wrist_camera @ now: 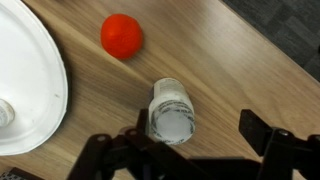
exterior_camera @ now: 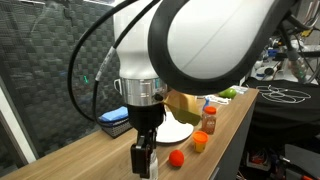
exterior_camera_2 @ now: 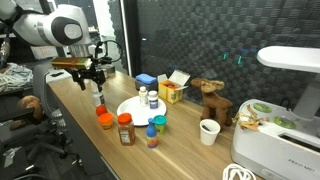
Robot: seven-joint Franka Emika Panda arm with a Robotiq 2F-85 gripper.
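Observation:
A white bottle with a round grey-white top [wrist_camera: 173,122] stands on the wooden table, seen from above in the wrist view. My gripper is over it with the fingers part open. The left finger comes close to the bottle's side, while bare table shows between the bottle and the right finger. From the side, the bottle [exterior_camera_2: 98,95] appears close by the dark fingers at the table's far left. In exterior view 1 the arm hides most of it, and only a pale strip [exterior_camera: 153,165] shows by the fingertips.
A red ball-like thing [wrist_camera: 121,36] lies close to the bottle. The white plate [wrist_camera: 52,100] is on its other side. An orange cup [exterior_camera_2: 105,121], a red-brown jar [exterior_camera_2: 126,130] and a green cup [exterior_camera_2: 159,124] stand farther along the table. The table's edge is near.

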